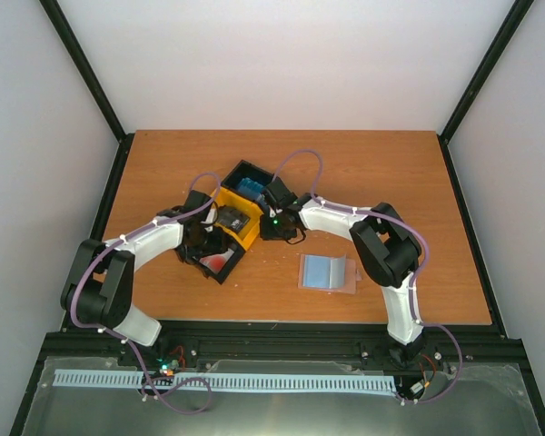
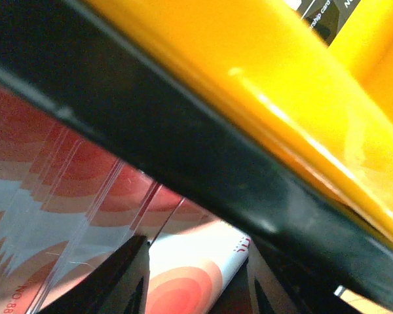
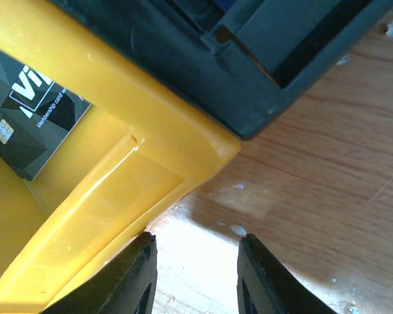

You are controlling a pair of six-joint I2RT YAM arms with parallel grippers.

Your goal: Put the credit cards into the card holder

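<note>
The card holder (image 1: 327, 271), pale blue with a clear edge, lies flat on the table at the centre right. Red-and-white cards (image 2: 183, 284) stand in the near black bin (image 2: 183, 170), and dark membership cards (image 3: 36, 108) are in the yellow bin (image 3: 111, 190). Blue cards (image 1: 252, 188) show in the far black bin (image 3: 242, 98). My left gripper is part open above the red-and-white cards, with a card showing behind the gap. Beside the yellow bin, my right gripper is part open over bare wood, nothing between its fingers.
The three bins stand in a slanted row at the left middle of the table. Both arms reach in close to them from either side. Open table lies behind, and around the card holder.
</note>
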